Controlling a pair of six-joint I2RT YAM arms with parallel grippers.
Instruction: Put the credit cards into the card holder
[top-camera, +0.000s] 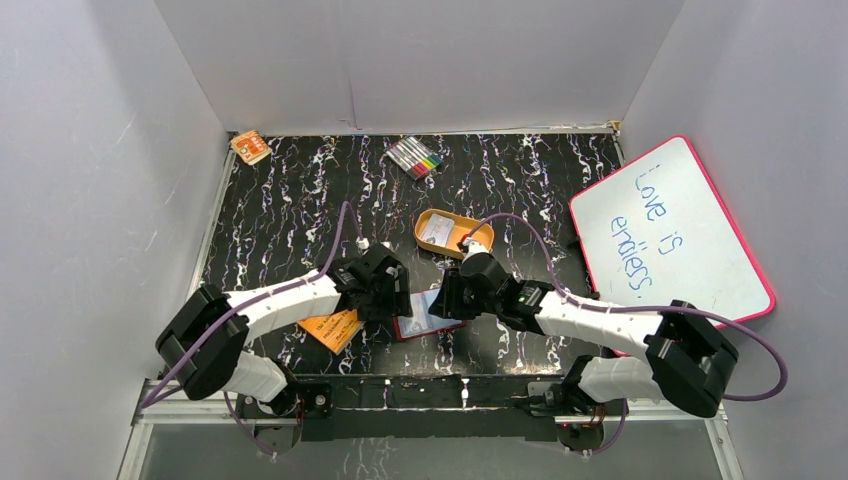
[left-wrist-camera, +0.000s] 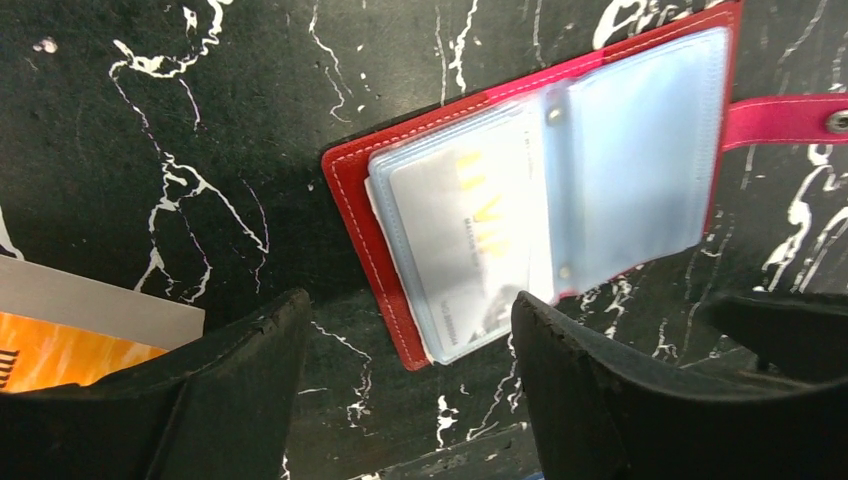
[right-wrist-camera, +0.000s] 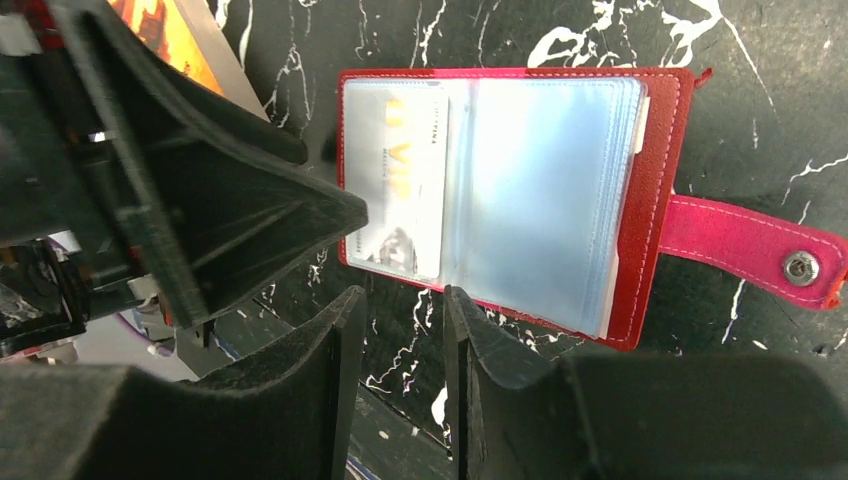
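An open red card holder (left-wrist-camera: 350, 210) with clear sleeves lies flat on the table. A white card (left-wrist-camera: 470, 230) with yellow lettering sits in its left sleeve; the other sleeve (right-wrist-camera: 540, 190) looks pale and clear. My left gripper hangs over the holder's left part, fingers apart, nothing between them. My right gripper is just beside it to the right, over the holder, its fingers a little apart with nothing seen between them. An orange tray (top-camera: 480, 238) behind the grippers holds more cards (top-camera: 437, 229).
An orange booklet (top-camera: 330, 330) lies at the holder's left. Markers (top-camera: 414, 157) and a small orange packet (top-camera: 251, 146) lie at the back. A whiteboard (top-camera: 670, 230) stands on the right. The back of the table is otherwise mostly clear. The grippers are close together.
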